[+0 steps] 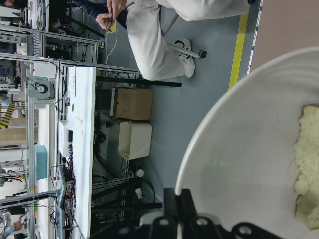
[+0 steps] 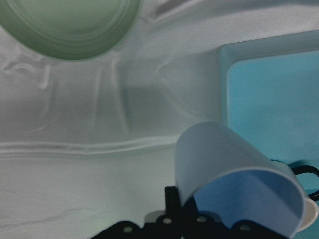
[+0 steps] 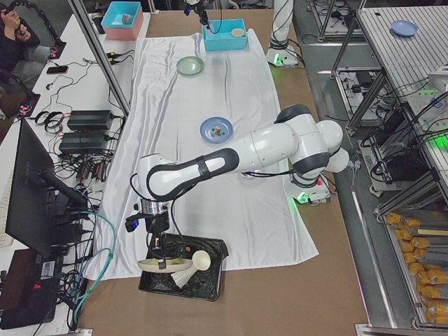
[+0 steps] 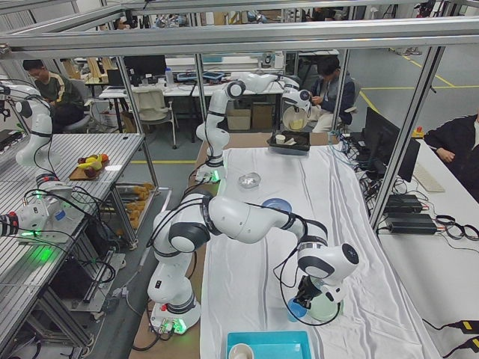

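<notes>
My left gripper is shut on the rim of a white bowl point(image 1: 234, 149) holding pale yellow pieces point(image 1: 308, 154), tilted above a black tray point(image 3: 203, 287) with white utensils in it. My right gripper is shut on a blue cup point(image 2: 214, 149), held beside a light blue bin point(image 2: 269, 89) that holds a white cup point(image 2: 309, 214). A green plate point(image 2: 70, 25) lies near that bin.
A blue plate point(image 3: 210, 136) with small bits lies mid-table on the white cloth point(image 3: 168, 112); a clear container point(image 4: 249, 181) sits near it. Frame posts and a monitor point(image 3: 31, 196) line the side.
</notes>
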